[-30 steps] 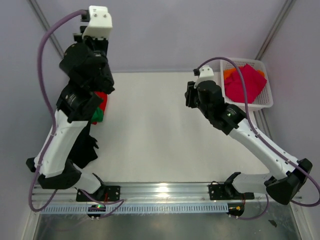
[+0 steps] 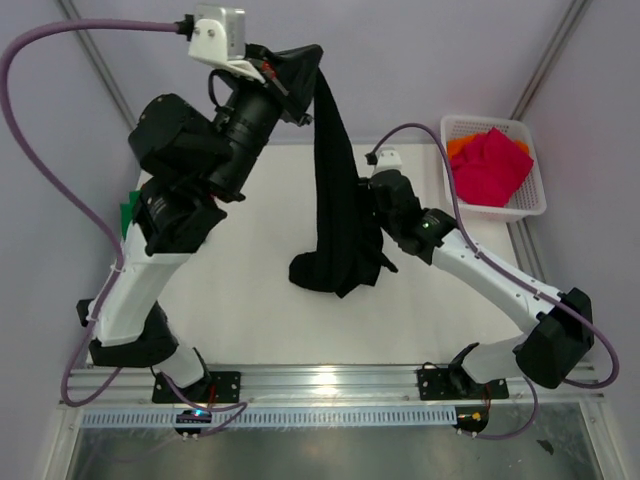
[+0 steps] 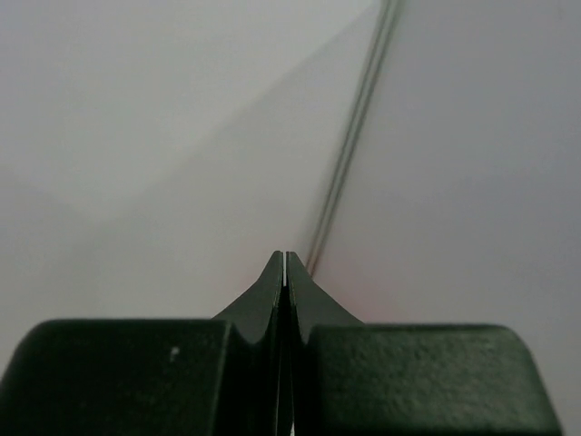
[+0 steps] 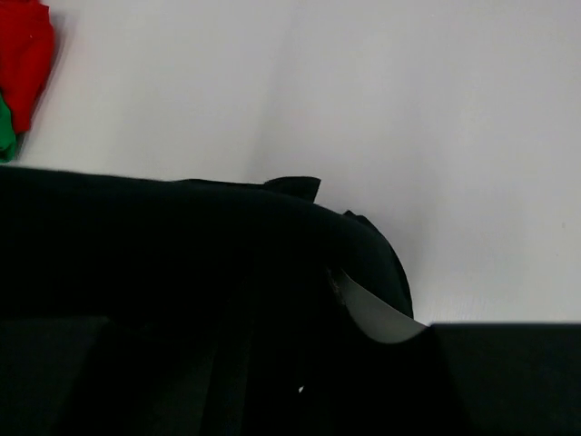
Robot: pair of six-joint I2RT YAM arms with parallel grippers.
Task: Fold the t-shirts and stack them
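A black T-shirt (image 2: 335, 230) hangs from my raised left gripper (image 2: 305, 100) down to the middle of the table (image 2: 250, 310), its lower end bunched on the surface. In the left wrist view my left gripper is shut, with the fabric mostly out of sight. My right gripper (image 2: 370, 190) is at the hanging shirt's right side; in the right wrist view dark cloth (image 4: 182, 218) fills the area around its fingers, and whether they are closed on it is unclear. Red and green shirts (image 4: 23, 54) lie at the table's left, mostly behind my left arm in the top view.
A white basket (image 2: 530, 195) with red and orange clothes stands at the back right, beside my right arm. The table's front and right areas are mostly clear. Walls border the sides and back.
The black shirt has moved from the table's left to the middle, hanging from my raised left gripper. My right gripper has shifted slightly left, to the cloth.
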